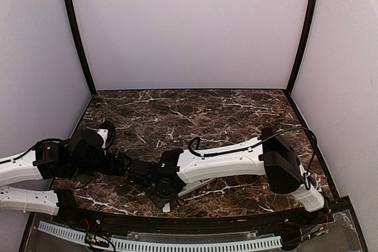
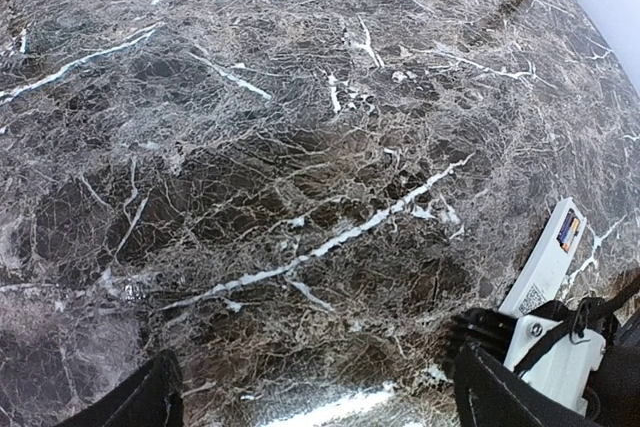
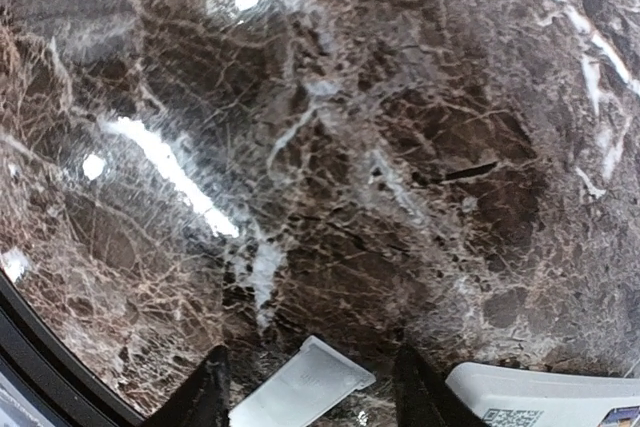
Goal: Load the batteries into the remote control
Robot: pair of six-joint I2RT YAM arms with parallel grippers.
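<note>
The white remote (image 2: 540,262) lies on the marble table; its open compartment shows batteries in the left wrist view, and its end (image 3: 530,392) is at the bottom right of the right wrist view. A small light battery cover (image 3: 300,387) lies near the front edge, between the fingers of my right gripper; whether they touch it I cannot tell. The right gripper stands part open, low over it. My left gripper is open at the left, raised over bare table, with nothing between its fingers.
The back and middle of the marble table (image 1: 177,110) are clear. A dark front edge (image 3: 60,367) runs beside the cover. White walls enclose the sides and back.
</note>
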